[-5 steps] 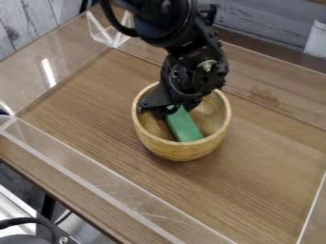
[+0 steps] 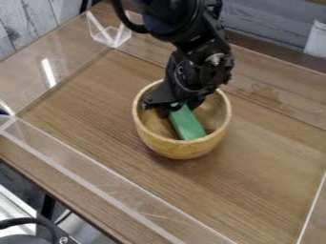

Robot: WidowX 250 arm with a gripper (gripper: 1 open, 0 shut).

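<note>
A wooden bowl (image 2: 181, 147) sits near the middle of the table. Inside it lies a green block (image 2: 188, 125), tilted, its upper end under my black gripper (image 2: 173, 104). The gripper reaches down into the bowl from above and is shut on that upper end of the green block, whose lower part shows below the fingers. The fingertips are partly hidden by the dark gripper body and the block.
Bare wooden table (image 2: 95, 133) surrounds the bowl, with free room left and right. Clear plastic strips run along its left and front edges. A white object (image 2: 318, 36) stands at the back right.
The gripper's body has shifted and turned slightly over the bowl. The bowl and green block are almost where they were.
</note>
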